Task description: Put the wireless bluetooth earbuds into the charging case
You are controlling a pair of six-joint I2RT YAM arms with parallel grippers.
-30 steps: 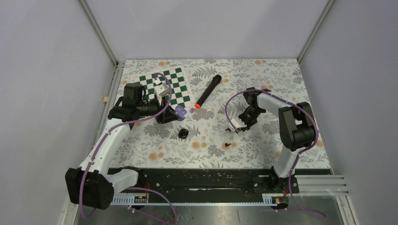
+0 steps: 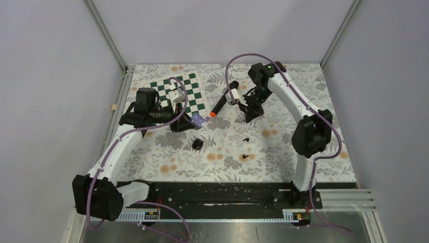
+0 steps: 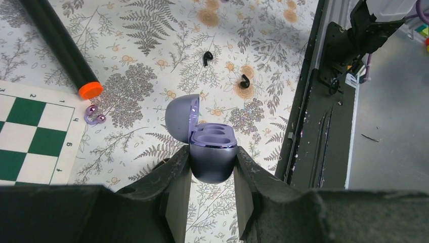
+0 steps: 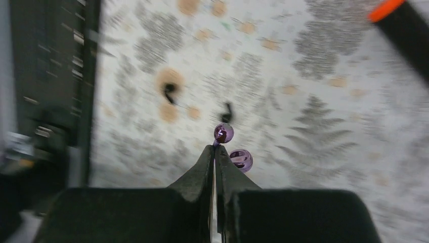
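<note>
My left gripper is shut on a lavender charging case, whose lid stands open, showing its cavities; it hangs left of centre in the top view. Two small black earbuds lie on the patterned table between the arms. My right gripper is shut, with a shiny purple object at its fingertips, above the table; whether it is held is hard to tell, as the right wrist view is blurred. A small purple-beaded item lies beside the checkered board.
A black cylinder with an orange end lies at the back centre, beside a checkered board. A black object sits below the left gripper. The front middle and right of the table are fairly clear.
My right arm has risen and moved toward the back of the table, away from the black earbuds. The left gripper with the case has barely moved.
</note>
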